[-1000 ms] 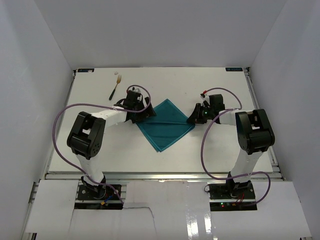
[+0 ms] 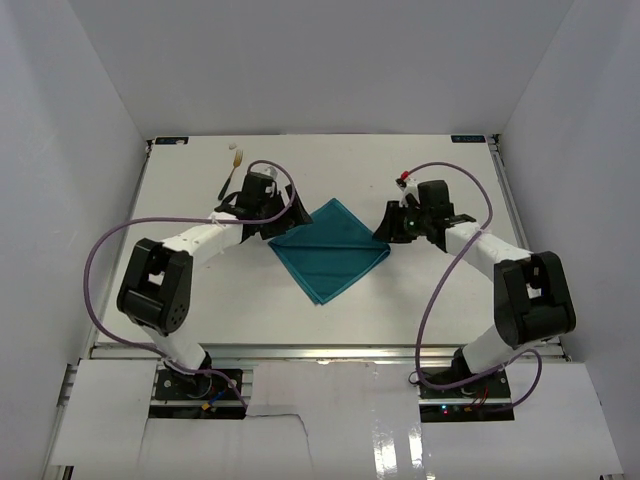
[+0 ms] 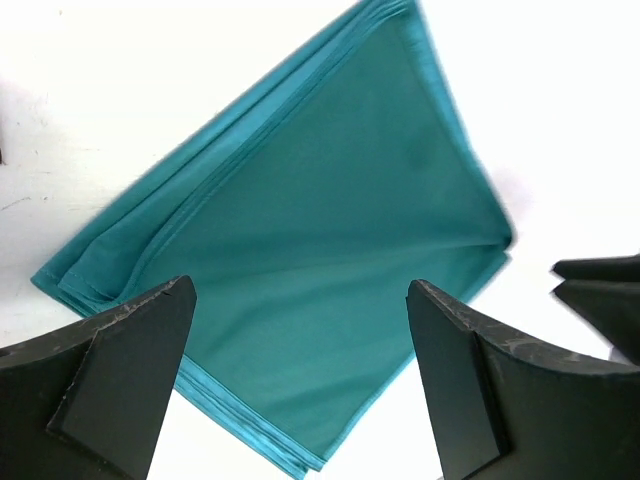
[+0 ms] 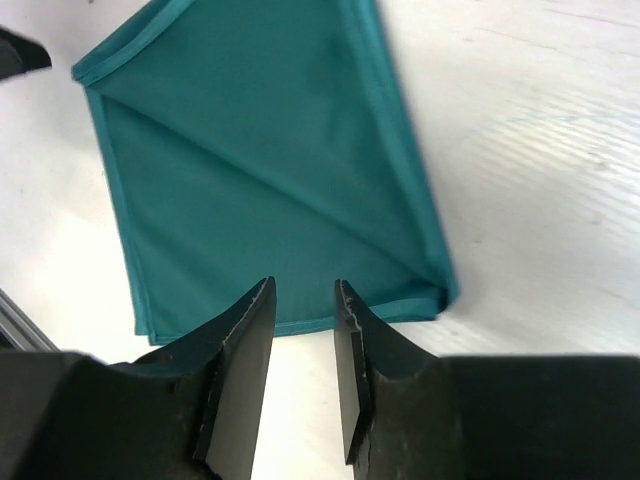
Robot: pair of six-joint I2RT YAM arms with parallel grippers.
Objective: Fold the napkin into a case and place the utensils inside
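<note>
A teal napkin [image 2: 327, 270] lies on the white table in a diamond, with a crease running left to right and folded edges [image 3: 220, 150]. My left gripper hangs open above the napkin's left corner, nothing between its fingers. My right gripper hovers over the napkin's right corner with its fingertips apart and nothing held. A utensil with a wooden-coloured head and dark handle [image 2: 231, 172] lies at the back left, with a small pale object [image 2: 232, 146] behind it.
The white table [image 2: 170, 185] is clear around the napkin. Grey walls border it at the back and both sides, and a metal rail runs along the front edge.
Both arms have lifted and drawn back outward from the napkin's side corners. The napkin looks unchanged in the top view.
</note>
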